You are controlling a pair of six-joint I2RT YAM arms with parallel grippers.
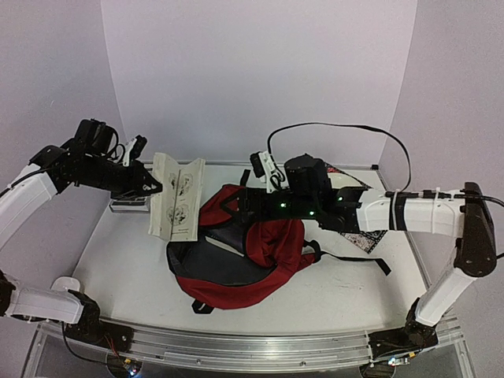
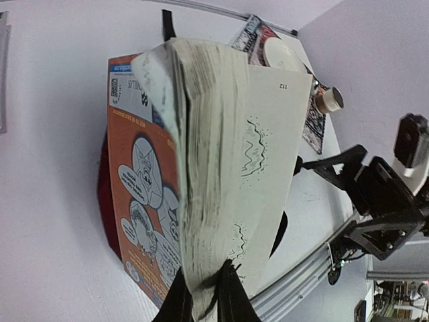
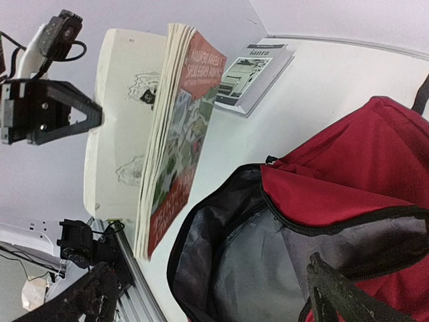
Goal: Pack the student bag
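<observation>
In the top view, my left gripper point(image 1: 156, 187) is shut on part of a book point(image 1: 176, 201), whose pages hang spread in the air at the left of the bag. The left wrist view shows its orange cover point(image 2: 144, 181) on one side and loose pages on the other. The red and dark grey backpack point(image 1: 228, 268) lies on the table, its main pocket unzipped and gaping, with a pale strip inside. Over its back edge hovers my right gripper, fingers wide apart and empty.
A second, thick book point(image 3: 253, 79) lies at the table's back left. At the back right are a patterned flat item point(image 2: 315, 124), a round pale item point(image 2: 281, 55) and a cup point(image 2: 329, 100). The bag's strap point(image 1: 358, 260) stretches right. At the front left edge of the table is a white item.
</observation>
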